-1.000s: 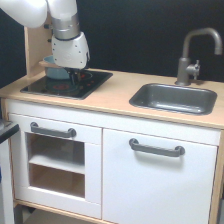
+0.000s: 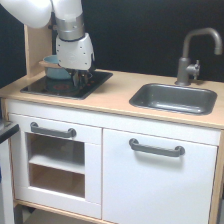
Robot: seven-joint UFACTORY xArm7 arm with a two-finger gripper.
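The white robot arm hangs over the black hob (image 2: 62, 88) at the back left of a toy kitchen. Its gripper (image 2: 84, 76) is low above the hob, dark and small against the dark background, so I cannot tell whether it is open or shut. A teal pot (image 2: 55, 73) stands behind the arm, partly hidden by it.
A steel sink (image 2: 173, 99) with a tap (image 2: 188, 55) is on the right of the wooden counter (image 2: 120, 95). Below are an open white compartment (image 2: 60, 150) and a closed white door (image 2: 155, 185). The counter between hob and sink is clear.
The arm and gripper have shifted slightly to the right and down. The other things appear unmoved.
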